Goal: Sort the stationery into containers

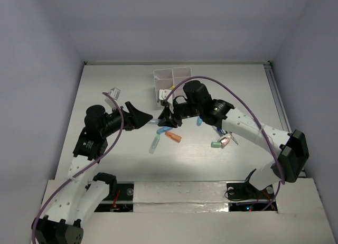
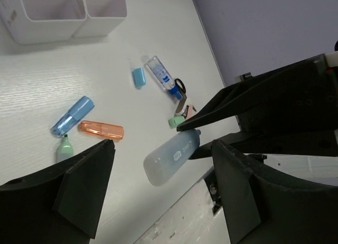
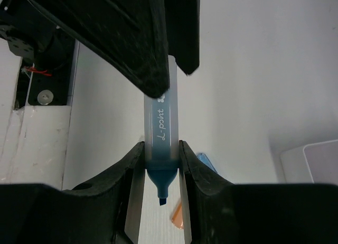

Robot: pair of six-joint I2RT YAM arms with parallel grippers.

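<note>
A pale blue-grey marker (image 2: 170, 158) labelled L-point (image 3: 161, 125) is held up in the air by my right gripper, which is shut on it. My left gripper faces the marker with its fingers wide apart and the marker's end between them. On the table below lie a blue item (image 2: 73, 116), an orange one (image 2: 101, 129), a green tube (image 2: 65, 149), a small blue block (image 2: 139, 77) and a clear bottle with a blue cap (image 2: 160, 74).
The white compartment container (image 2: 100, 22) stands at the back middle. Scissors (image 2: 179, 84), a pink item (image 1: 226, 141) and a green block (image 1: 215, 144) lie at the right. The table's left part is mostly clear.
</note>
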